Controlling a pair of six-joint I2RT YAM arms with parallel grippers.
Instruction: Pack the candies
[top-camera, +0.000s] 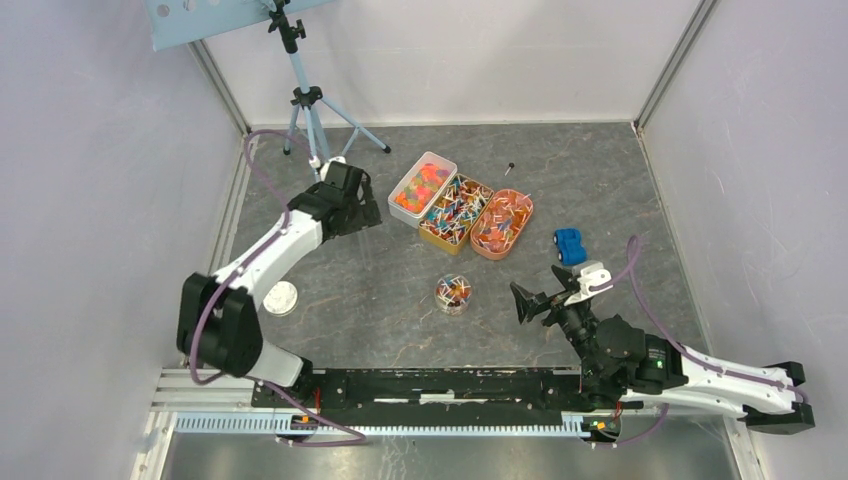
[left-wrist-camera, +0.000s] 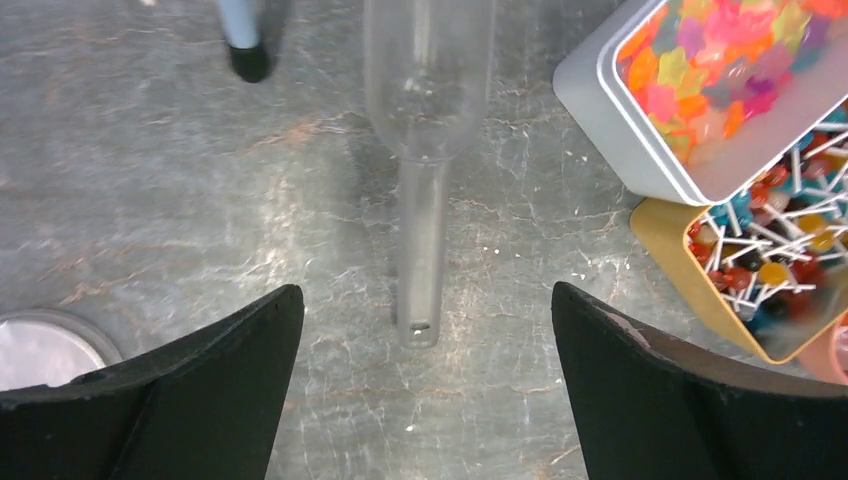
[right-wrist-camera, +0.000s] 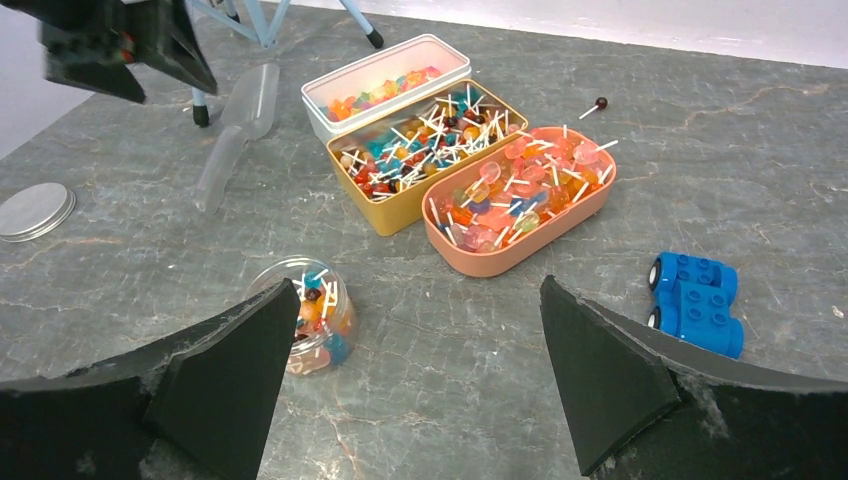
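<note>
A clear plastic scoop (left-wrist-camera: 423, 230) lies on the grey floor beneath my left gripper. That gripper is open; the scoop's handle shows between its spread fingers, with no grip on it. A round glass jar (right-wrist-camera: 338, 345) stands upright and uncapped, holding lollipops and candies. My right gripper hovers open and empty, to the right of the jar in the top view. Three tubs stand together: white with gummy candies (top-camera: 426, 184), yellow with lollipops (top-camera: 457, 208), orange-pink with wrapped lollipops (top-camera: 503, 222). The jar's lid (right-wrist-camera: 36, 209) lies flat at the left.
One loose dark lollipop (right-wrist-camera: 600, 103) lies behind the tubs. A blue toy car (top-camera: 569, 246) sits at the right. Light-blue tripod legs (top-camera: 318, 135) stand at the back left, close to the left arm. Floor between the scoop and jar is clear.
</note>
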